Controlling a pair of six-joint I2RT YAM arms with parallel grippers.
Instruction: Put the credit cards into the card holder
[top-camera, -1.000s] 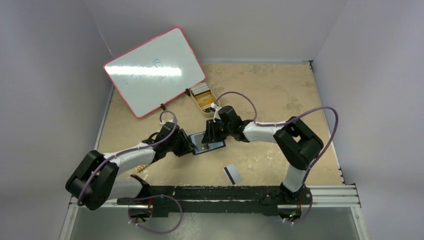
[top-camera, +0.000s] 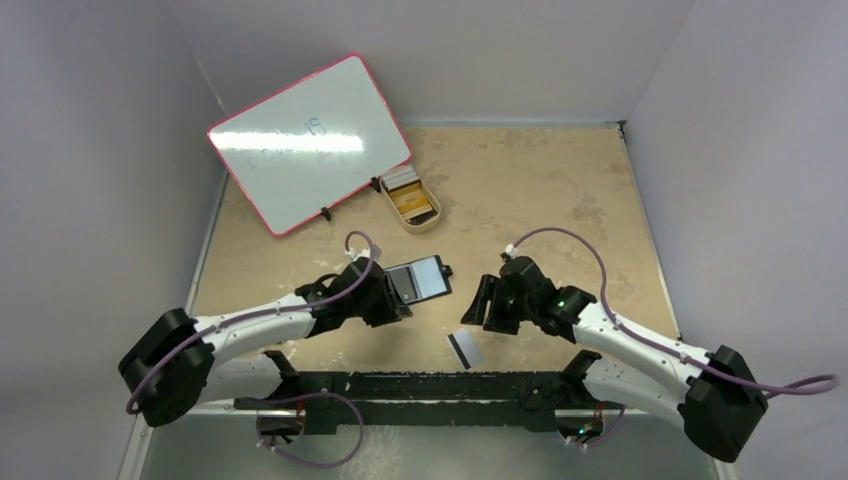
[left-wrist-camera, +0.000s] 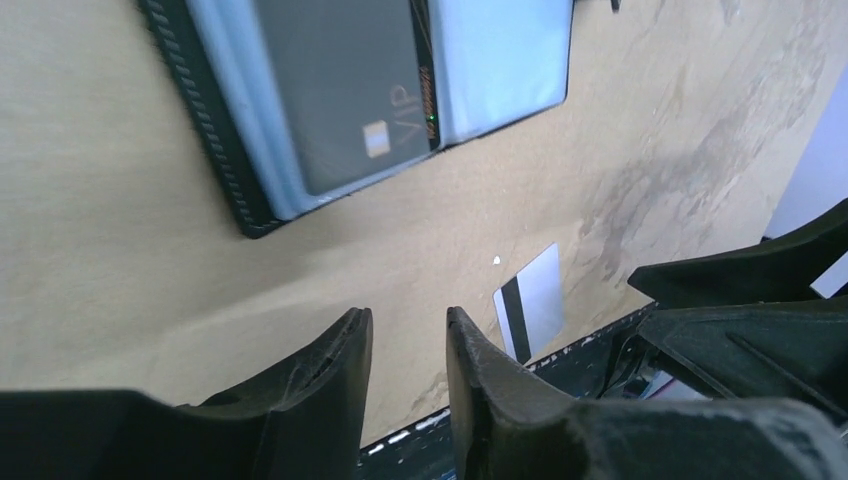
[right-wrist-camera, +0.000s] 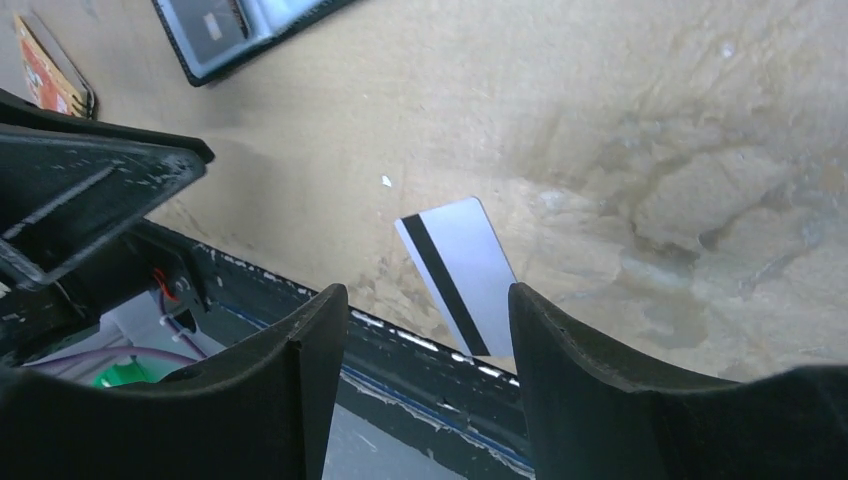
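The open card holder (top-camera: 428, 277) lies mid-table; in the left wrist view a dark VIP card (left-wrist-camera: 350, 90) sits in one of its sleeves. A white card (right-wrist-camera: 460, 275) with a black stripe lies flat near the front edge. My left gripper is above the table just front of the holder, fingers apart and nothing between them. My right gripper is open above the striped card, which shows beyond its empty fingers.
A tan box (top-camera: 410, 205) of card-like items stands behind the holder, beside a tilted whiteboard (top-camera: 300, 170) with black clips. The table's right rear (top-camera: 540, 175) is clear.
My right gripper has left the card holder and moved right and toward the front, near the striped card. My left arm has shifted right, covering more of the holder's left part.
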